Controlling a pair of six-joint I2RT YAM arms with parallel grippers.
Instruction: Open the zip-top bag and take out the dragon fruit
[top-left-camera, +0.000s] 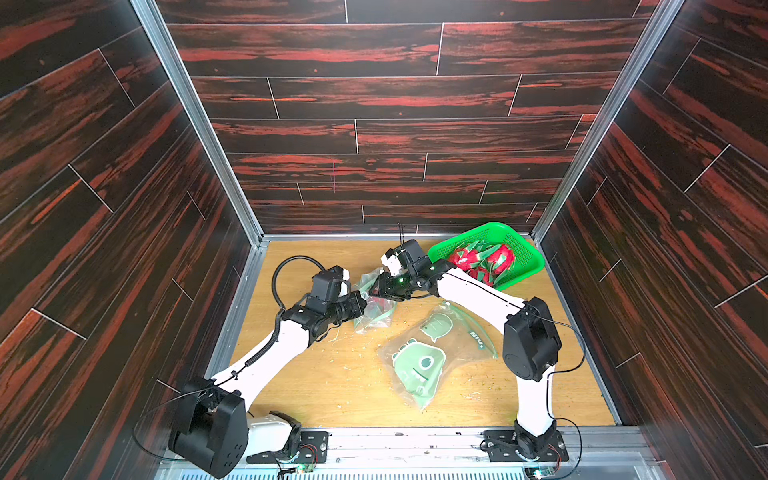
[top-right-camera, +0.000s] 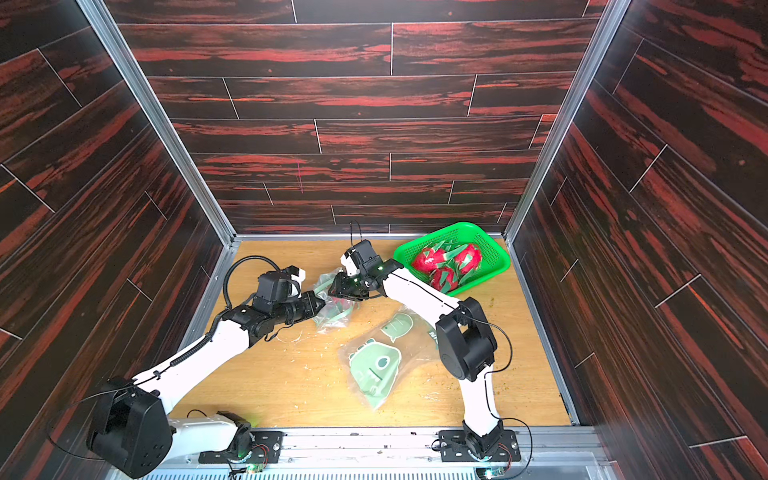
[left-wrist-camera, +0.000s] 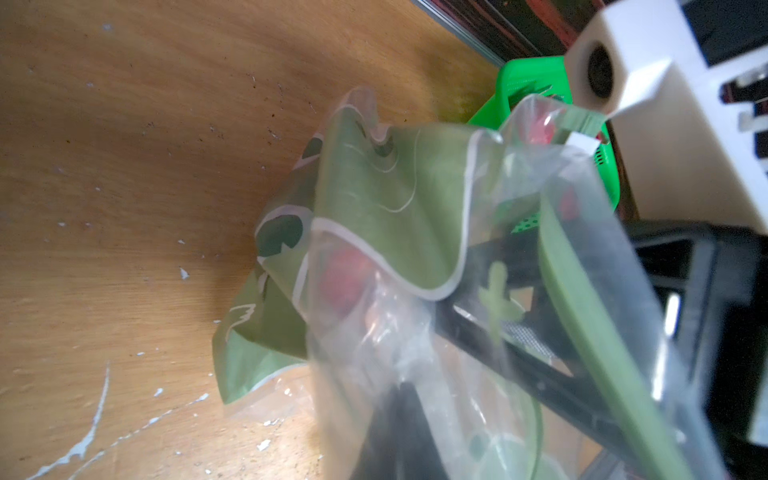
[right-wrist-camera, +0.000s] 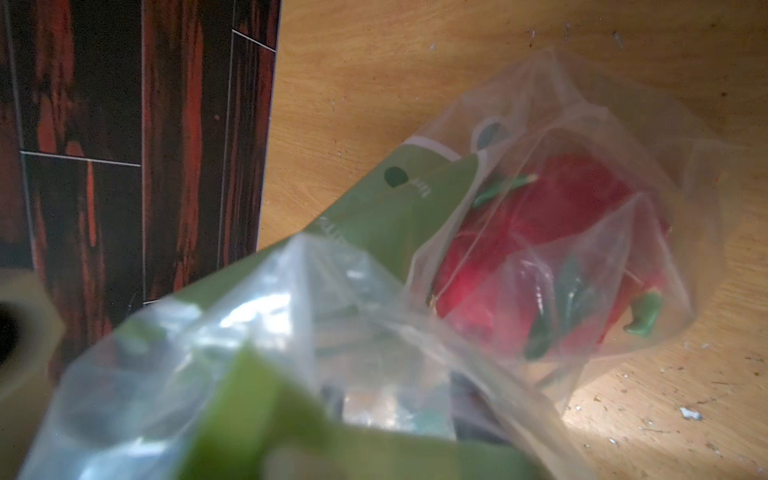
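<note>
A clear zip top bag with green print (top-left-camera: 376, 320) is bunched on the table between my two grippers. Inside it, the red dragon fruit (right-wrist-camera: 552, 248) shows through the film in the right wrist view. My left gripper (top-left-camera: 362, 302) is shut at the bag's left side; clear film surrounds its dark fingertips (left-wrist-camera: 400, 436) in the left wrist view. From the right, my right gripper (top-left-camera: 377, 289) reaches in at the bag, its fingers (right-wrist-camera: 468, 404) part open and seen through film. The green zip strip (left-wrist-camera: 608, 344) crosses in front of it. No fruit lies between its fingers.
A second printed bag, flat and apparently empty (top-left-camera: 420, 364), lies in front on the table. At the back right stands a green basket (top-left-camera: 532, 260) holding red dragon fruits (top-left-camera: 500, 257). The table's front left is clear.
</note>
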